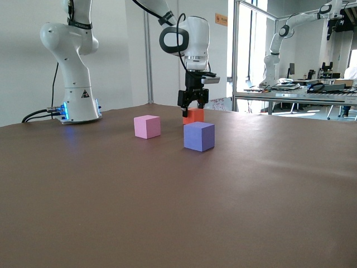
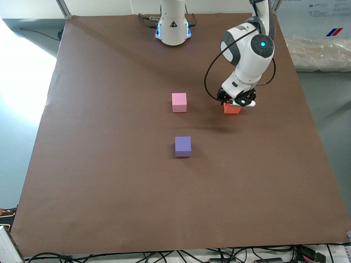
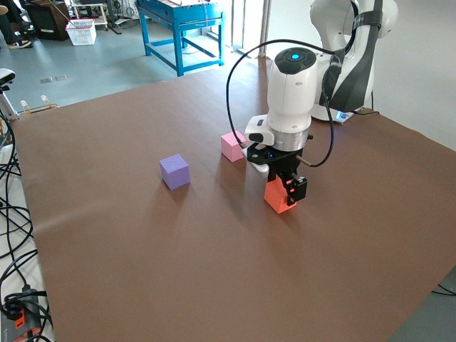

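Note:
An orange cube (image 2: 231, 109) (image 1: 195, 115) (image 3: 278, 199) sits on the brown table (image 2: 137, 186), directly under or beside my black gripper (image 1: 193, 105) (image 3: 291, 189), whose fingers point down and partly cover it. Whether the fingers grip the cube or stand apart is unclear. A pink cube (image 2: 179, 102) (image 1: 147, 127) (image 3: 233, 146) lies nearer the arm's base, and a purple cube (image 2: 183, 146) (image 1: 199, 136) (image 3: 174, 172) rests toward the middle of the tabletop, both clear of the gripper.
The white arm base (image 2: 173, 27) stands at the table's back edge. Cables (image 3: 14, 235) run along the edge by the left of the right view. Most of the tabletop around the cubes is bare.

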